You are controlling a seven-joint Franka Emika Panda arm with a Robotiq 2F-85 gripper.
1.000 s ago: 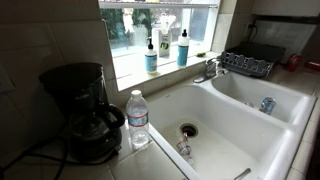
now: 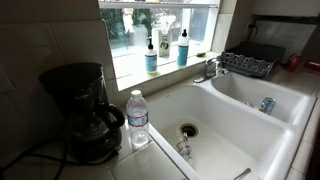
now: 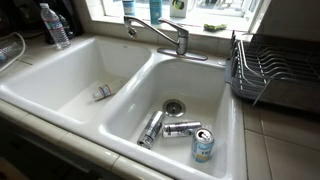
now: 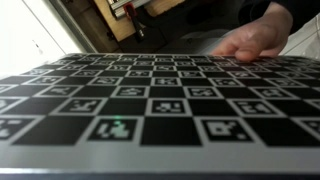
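No gripper shows in any view. The wrist view is mostly filled by a black-and-white checkered marker board [image 4: 165, 105], with a person's hand [image 4: 258, 38] at its upper right edge. A white double-basin sink [image 3: 105, 125] holds several silver cans, among them an upright can [image 3: 202, 146] and a lying can [image 3: 182, 129] in the right basin of exterior view 2. A clear plastic item [image 3: 102, 92] lies in the other basin. On the counter, a clear water bottle [image 2: 137, 118] stands upright beside a black coffee maker [image 2: 85, 112].
A chrome faucet [image 3: 170, 35] rises behind the basin divider. A dark dish rack [image 3: 275, 70] stands on the counter beside the sink. Soap bottles [image 2: 151, 55] line the window sill. Bare tiled counter [image 3: 285, 150] lies in front of the rack.
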